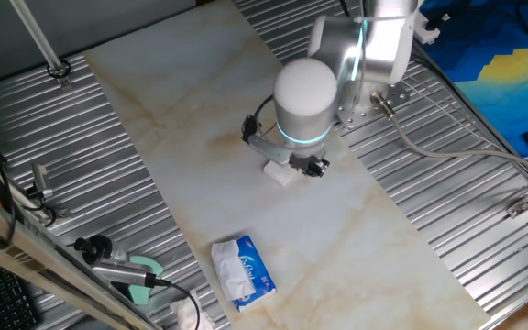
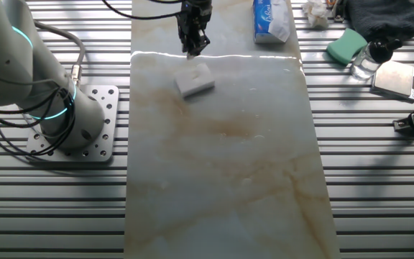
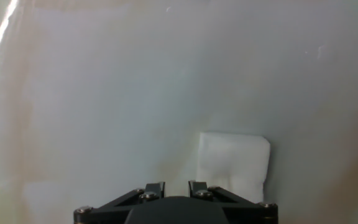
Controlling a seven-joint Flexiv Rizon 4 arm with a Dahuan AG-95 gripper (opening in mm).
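A small white block (image 2: 195, 80) lies flat on the marbled board (image 2: 221, 173). My gripper (image 2: 195, 52) hangs above the board, just beyond the block in exterior view 2. From the other side, in exterior view 1, the gripper (image 1: 312, 167) partly overlaps the block (image 1: 280, 173). Looking down in the wrist view, the two fingertips of my gripper stand apart, with only bare board showing through the gap. The block (image 3: 234, 160) appears ahead and to the right there, its near edge hidden behind the right finger.
A blue and white tissue pack (image 1: 244, 271) lies near the board's edge. Off the board are a green item (image 2: 346, 46), a clear bottle (image 2: 371, 59) and a small scale (image 2: 397, 80). Much of the board is bare.
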